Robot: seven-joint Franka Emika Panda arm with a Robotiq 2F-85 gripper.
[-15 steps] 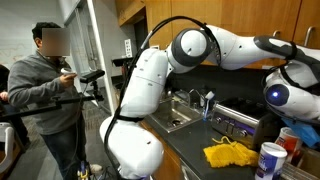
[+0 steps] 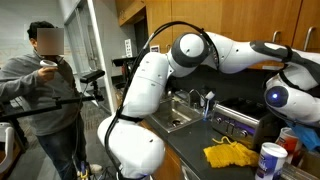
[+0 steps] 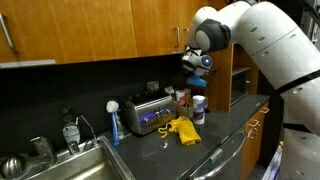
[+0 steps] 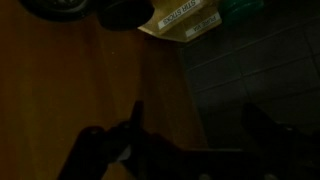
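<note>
In the wrist view my gripper is open, its dark fingers apart at the bottom of the picture, with nothing seen between them. Beyond it are a labelled jar or packet, a black lid and a green item, all cut by the top edge. A brown wooden surface fills the left side. The second exterior view shows the gripper end over the far end of the counter, behind a white canister. Its fingers are too small to make out there.
A yellow cloth lies on the dark counter in front of a metal toaster. The sink is farther off. Open counter lies between cloth and sink. A person stands at the left, away from the arm.
The arm looks almost still, and the cloth and canister have not moved. At the left, the person has shifted and raised a hand holding something pale.
</note>
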